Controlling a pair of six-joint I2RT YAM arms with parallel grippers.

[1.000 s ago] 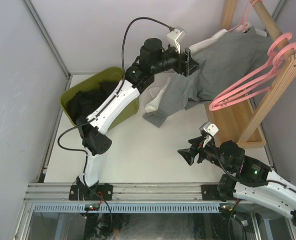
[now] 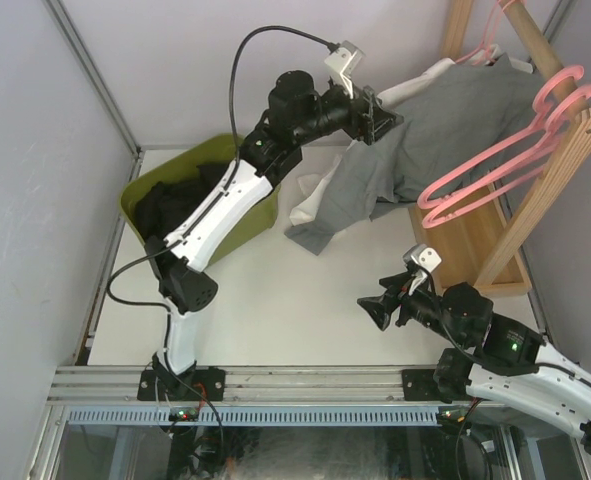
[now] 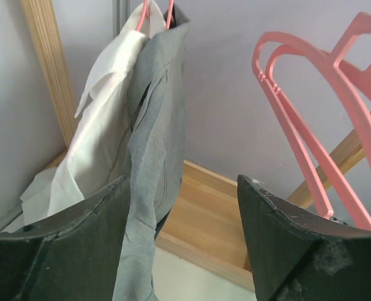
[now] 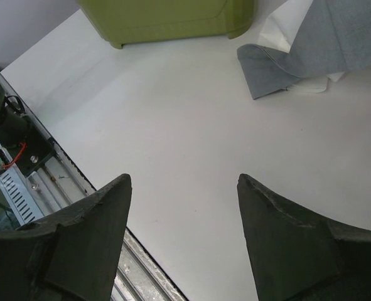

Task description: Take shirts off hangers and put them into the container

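Observation:
A grey shirt (image 2: 445, 130) with white cloth (image 3: 97, 132) beside it hangs from pink hangers at the back of the wooden rack, its lower end lying on the table. My left gripper (image 2: 370, 118) is raised at the shirts' left side; in its wrist view the fingers stand apart, with the grey fabric (image 3: 150, 157) behind and between them and no clear grip. My right gripper (image 2: 391, 300) is low at the front right, open, with only bare table between its fingers.
Empty pink hangers (image 2: 475, 180) hang on the near end of the rack (image 2: 540, 200). A green bin (image 2: 245, 225) holding dark cloth stands at the left. The front middle of the table (image 2: 275, 310) is clear.
My left arm has shifted slightly up and to the left in the top view. The near empty hangers swing a little. The right arm looks nearly still.

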